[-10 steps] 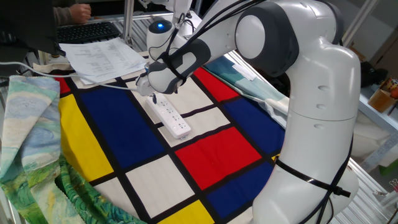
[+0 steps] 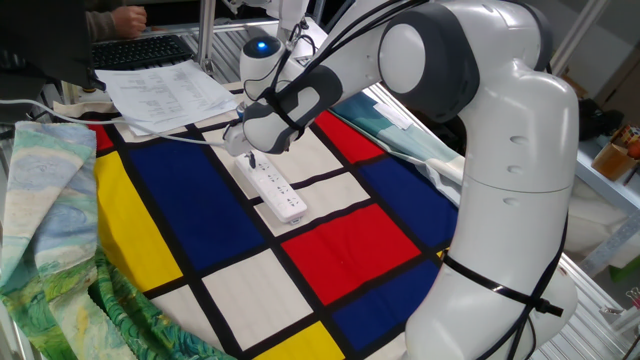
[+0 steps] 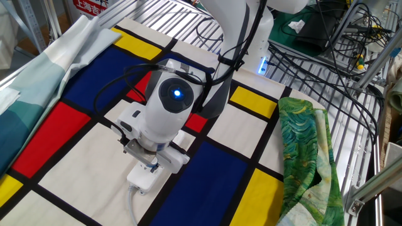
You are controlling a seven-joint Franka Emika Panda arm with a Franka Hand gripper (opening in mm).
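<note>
A white power strip (image 2: 277, 194) with several sockets lies on the patterned cloth (image 2: 255, 295). Over its far end in exterior view 1, my gripper (image 2: 250, 160) points downward, with a small dark part showing at its tip. From the other side, in exterior view 2, the gripper (image 3: 153, 166) sits low over the strip (image 3: 144, 181) and hides much of it. A white cord (image 3: 130, 199) leaves the strip's near end there. How far apart the fingers stand, and whether anything is between them, is too small and covered to tell.
Paper sheets (image 2: 165, 97) and a keyboard (image 2: 145, 50) lie beyond the cloth, a person's hand beside them. Crumpled green printed fabric (image 2: 50, 245) covers one edge; pale teal fabric (image 3: 56, 72) covers another. Around the strip, the cloth is mostly bare.
My gripper has shifted very slightly down and to the right in exterior view 1, staying above the strip's far end. The power strip looks unmoved.
</note>
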